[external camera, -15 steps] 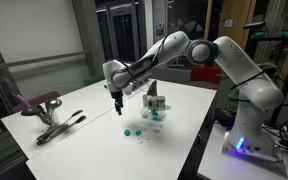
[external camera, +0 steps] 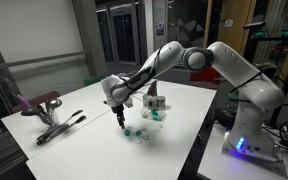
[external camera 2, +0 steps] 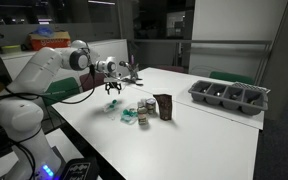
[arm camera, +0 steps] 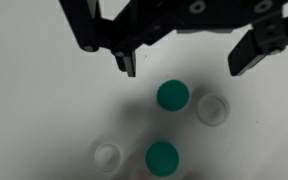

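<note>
Above the white table my gripper stands open, its fingers wide apart and nothing between them. Below it in the wrist view lie two green discs, an upper green disc (arm camera: 172,95) and a lower green disc (arm camera: 162,158). A clear round lid (arm camera: 212,109) sits to the right of the upper disc, and another clear lid (arm camera: 108,157) lies to the left of the lower one. From exterior view 1, the gripper (external camera: 123,118) hangs a little above the table near a green disc (external camera: 127,132).
Several small jars and a dark bag (external camera 2: 164,107) stand on the table beside the arm. A grey compartment bin (external camera 2: 229,96) occupies the far side. Utensil holders (external camera: 49,112) are at the left in exterior view 1. The table's front is clear.
The gripper has come down toward the table, closer to the green discs. The small items on the table appear unmoved.
</note>
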